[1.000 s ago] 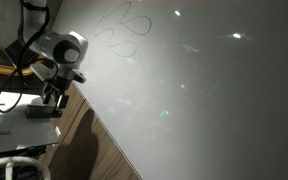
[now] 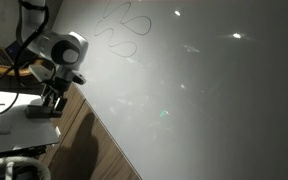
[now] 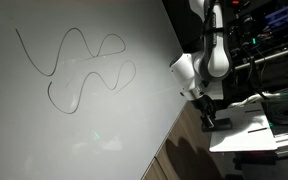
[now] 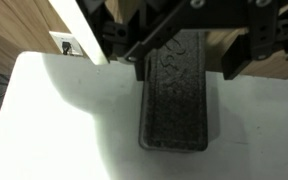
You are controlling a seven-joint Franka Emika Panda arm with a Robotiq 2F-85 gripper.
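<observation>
A dark block that looks like a board eraser (image 4: 176,110) lies on a white surface (image 4: 254,130) in the wrist view. My gripper is over its upper end, its two fingers apart on either side of the block. Bare space shows between the block and the right-hand finger (image 4: 236,62); the left-hand one is close to the block, and contact there is unclear. In exterior view 2 the gripper (image 3: 206,106) points down at the eraser (image 3: 222,125). The whiteboard (image 3: 84,135) carries wavy dark lines (image 3: 76,52).
A wood-grain panel (image 2: 94,145) runs beside the white surface, below the whiteboard's edge. Close to the fingers in the wrist view is a wall outlet (image 4: 67,43). A thick pale hose or cable (image 2: 19,162) lies at the lower left of exterior view 1.
</observation>
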